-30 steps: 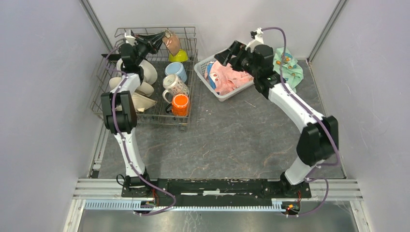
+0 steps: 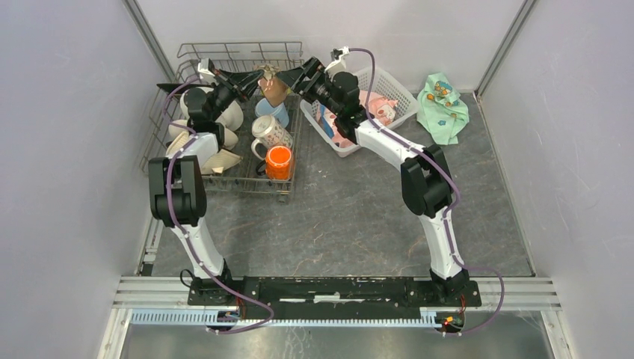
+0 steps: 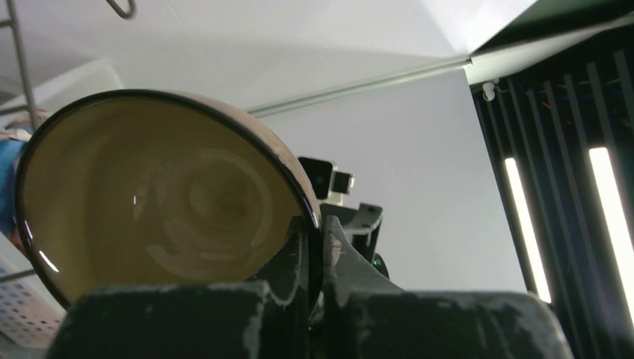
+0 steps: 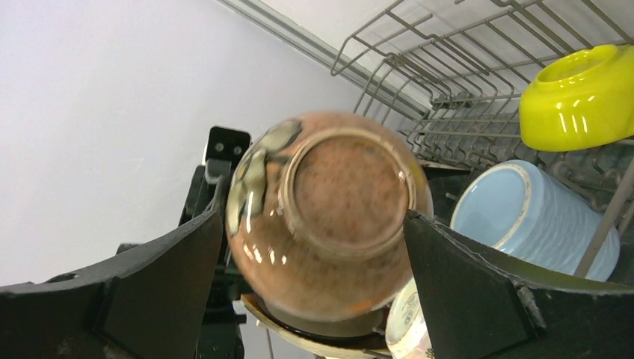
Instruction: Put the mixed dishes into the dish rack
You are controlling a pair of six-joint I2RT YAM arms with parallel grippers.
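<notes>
A brown bowl (image 2: 273,90) with a leaf pattern is raised on its side over the right back of the dish rack (image 2: 250,187), its dark inside filling much of the left wrist view (image 3: 172,194). My left gripper (image 2: 258,75) is shut on its rim. My right gripper (image 2: 291,82) stands open beside the bowl, whose base (image 4: 348,194) faces it between the open fingers. Below lie a blue cup (image 4: 523,217), a yellow bowl (image 4: 576,105), a patterned mug (image 2: 271,133), an orange mug (image 2: 278,163) and several pale dishes on the rack's left.
A white basket (image 2: 340,146) with pink cloths stands right of the rack. A green cloth (image 2: 441,112) lies at the back right. The grey counter (image 2: 351,217) in front is clear. The walls bound both sides and the back.
My right gripper has moved left from above the basket to the bowl. My left gripper has shifted slightly right and forward toward it with the brown bowl held.
</notes>
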